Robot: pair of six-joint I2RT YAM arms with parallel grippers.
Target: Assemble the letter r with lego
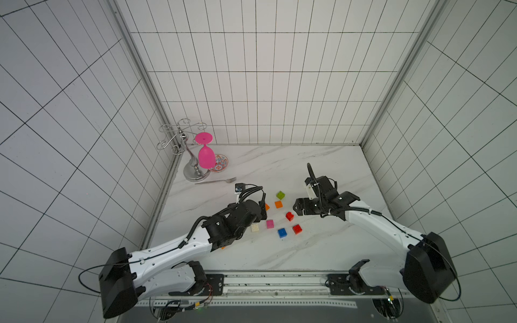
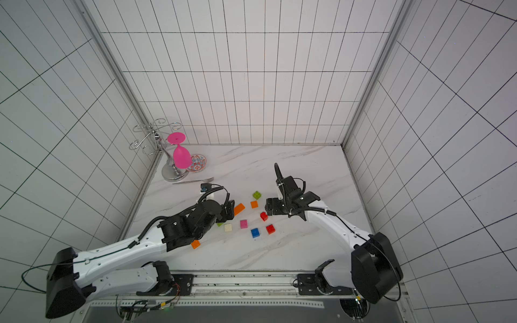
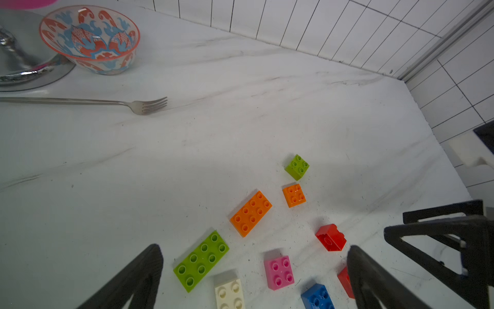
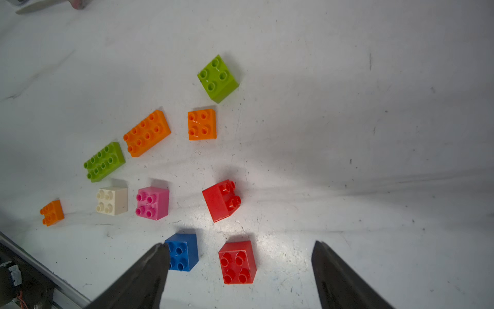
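Loose bricks lie apart on the marble table. In the left wrist view are a long green brick (image 3: 201,261), a long orange brick (image 3: 251,213), a small orange brick (image 3: 294,195), a small green brick (image 3: 297,167), a white brick (image 3: 229,295) and a pink brick (image 3: 279,273). The right wrist view shows a blue brick (image 4: 182,252), an upright red brick (image 4: 237,262), a red brick tipped on its side (image 4: 221,200) and another orange brick (image 4: 52,212) at far left. My left gripper hovers open above the bricks, empty. My right gripper hangs parted over the red bricks, holding nothing.
A fork (image 3: 146,106), a patterned bowl (image 3: 92,41), a pink hourglass-shaped object (image 1: 205,153) and a metal stand (image 1: 195,171) occupy the back left. Table space is clear at the back and right. Both grippers are fairly close together.
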